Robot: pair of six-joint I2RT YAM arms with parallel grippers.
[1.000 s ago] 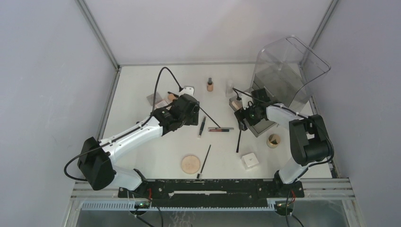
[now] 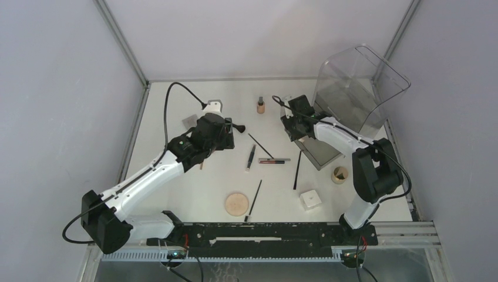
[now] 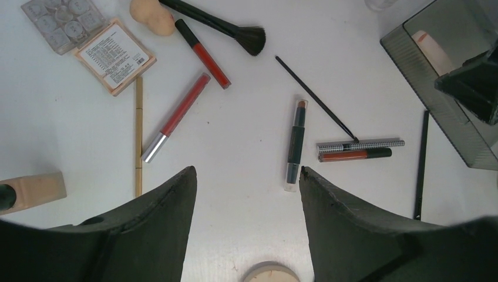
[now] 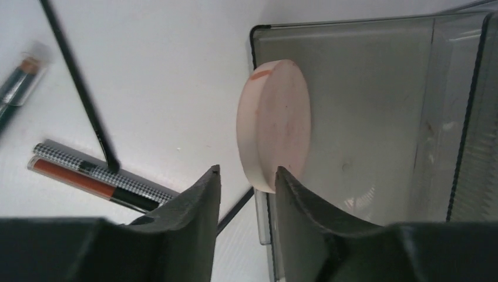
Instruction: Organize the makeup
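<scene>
My left gripper hangs open over the middle of the table, above lip glosses [image 3: 205, 59], a brush [image 3: 249, 38], an eye pencil and other loose makeup. My right gripper is at the clear organizer's tray [image 4: 376, 117], holding a pale round pink puff or disc [image 4: 285, 117] tilted on edge over the tray's side wall. Nothing shows held in my left gripper; my right holds the pink disc. A compact [image 3: 111, 59], a tile palette [image 3: 56, 23] and a beige sponge [image 3: 152, 14] lie at the back left.
A foundation bottle [image 2: 261, 107] stands at the back. A round beige case [image 2: 237, 204], a white box [image 2: 310, 200] and a small jar [image 2: 339, 175] are near the front. The organizer's raised lid [image 2: 358, 70] fills the back right.
My left arm has drawn leftward. My right gripper has moved from the tray's front part toward its back left, over the pink disc.
</scene>
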